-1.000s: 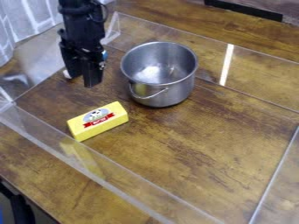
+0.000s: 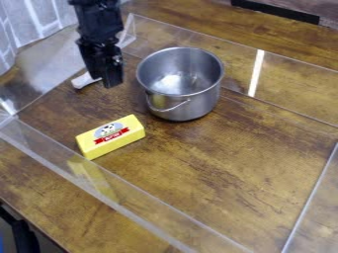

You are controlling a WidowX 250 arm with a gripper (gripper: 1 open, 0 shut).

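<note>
The black gripper (image 2: pixel 98 71) hangs at the upper left, just left of the steel pot (image 2: pixel 181 79); it is small and blurred, so whether its fingers are open or shut cannot be made out. A small white object (image 2: pixel 81 81) lies on the table behind and left of the fingertips, partly hidden by them. A yellow box (image 2: pixel 110 135) with a printed label lies flat in front of the pot, to its lower left.
Clear plastic walls border the work area at the front left, back and right. The wooden table (image 2: pixel 238 168) is bare to the right and front right of the pot.
The gripper has risen a little since about one second ago. The pot and yellow box have stayed in place.
</note>
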